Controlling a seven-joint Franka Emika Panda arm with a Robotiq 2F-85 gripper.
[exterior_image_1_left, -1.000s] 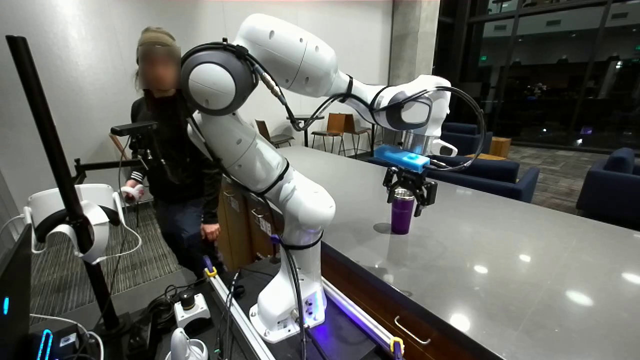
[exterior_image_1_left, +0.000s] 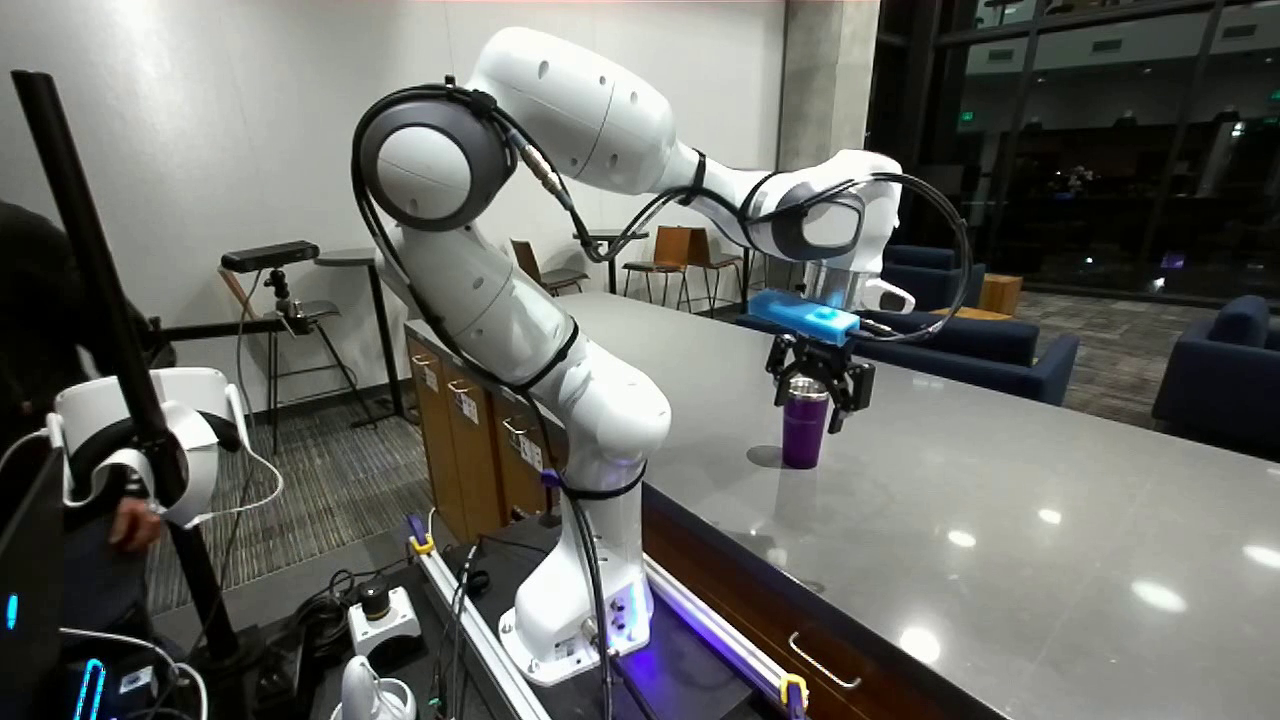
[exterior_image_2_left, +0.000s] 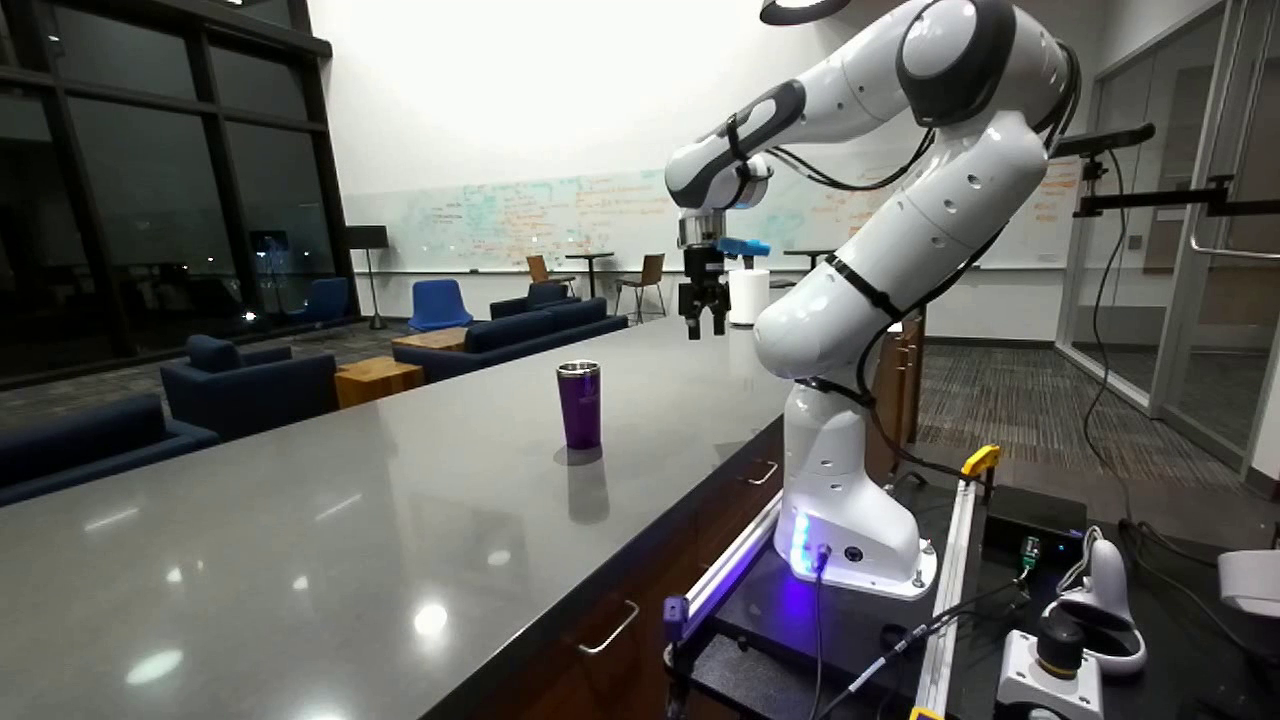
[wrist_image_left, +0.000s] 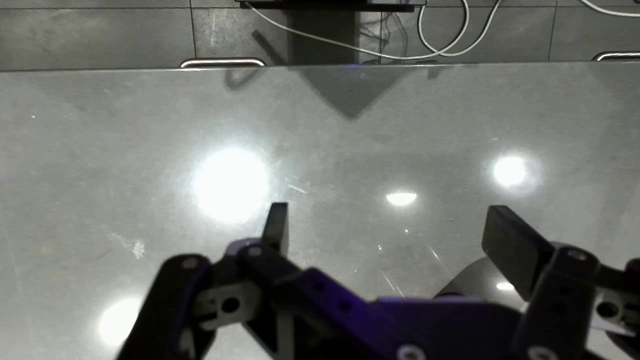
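A purple tumbler (exterior_image_2_left: 581, 408) with a silver rim stands upright on the grey counter (exterior_image_2_left: 396, 480). My gripper (exterior_image_2_left: 705, 331) hangs above the counter, apart from the tumbler and to its right in exterior view 2. From exterior view 1, the tumbler (exterior_image_1_left: 804, 430) appears partly behind the gripper (exterior_image_1_left: 818, 396), which overlaps its top. The wrist view shows the gripper open, its two black fingers wide apart with mostly bare counter beyond them. A dark rounded shape (wrist_image_left: 480, 282) is partly hidden behind the right finger; I cannot tell what it is.
Most of the counter is bare, with bright lamp reflections. Its drawer edge (exterior_image_1_left: 768, 546) faces the robot base. Cables (exterior_image_1_left: 948, 228) loop off the wrist. Blue sofas (exterior_image_2_left: 540, 330) and wooden side tables (exterior_image_2_left: 378, 382) stand beyond the counter.
The person who stood behind the arm has moved to the left edge of exterior view 1, mostly out of sight. Arm, gripper and tumbler look unmoved.
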